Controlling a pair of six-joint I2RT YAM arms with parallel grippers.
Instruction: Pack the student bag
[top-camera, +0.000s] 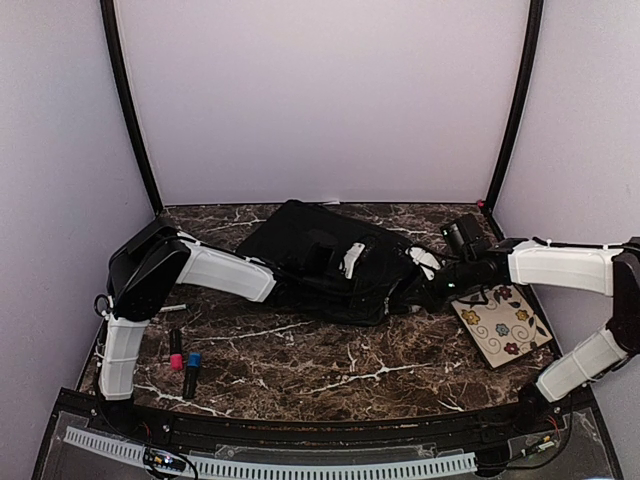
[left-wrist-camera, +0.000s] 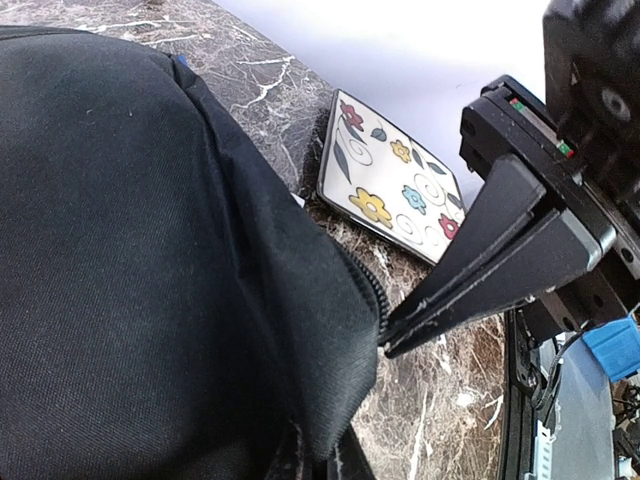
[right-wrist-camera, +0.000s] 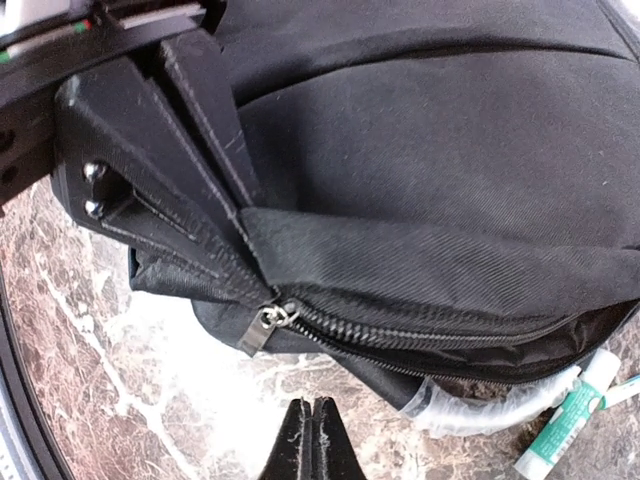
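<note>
The black bag (top-camera: 325, 235) lies on the marbled table, its zipped edge facing the right arm. In the left wrist view, my left gripper is shut on the bag's fabric beside the zipper. A metal zipper pull (right-wrist-camera: 258, 333) hangs under the left gripper's fingertips in the right wrist view. Below and just to the right of that pull, my right gripper is shut with nothing between its fingers. The pull is outside them. The zipper (right-wrist-camera: 400, 340) runs off to the right, its mouth partly gaping.
A floral case (top-camera: 500, 325) rests at the table's right. Two dark markers, one pink-capped (top-camera: 176, 350) and one blue-capped (top-camera: 190, 375), lie front left. A green-and-white tube (right-wrist-camera: 570, 420) and clear plastic (right-wrist-camera: 490, 410) sit by the bag mouth. The front middle is clear.
</note>
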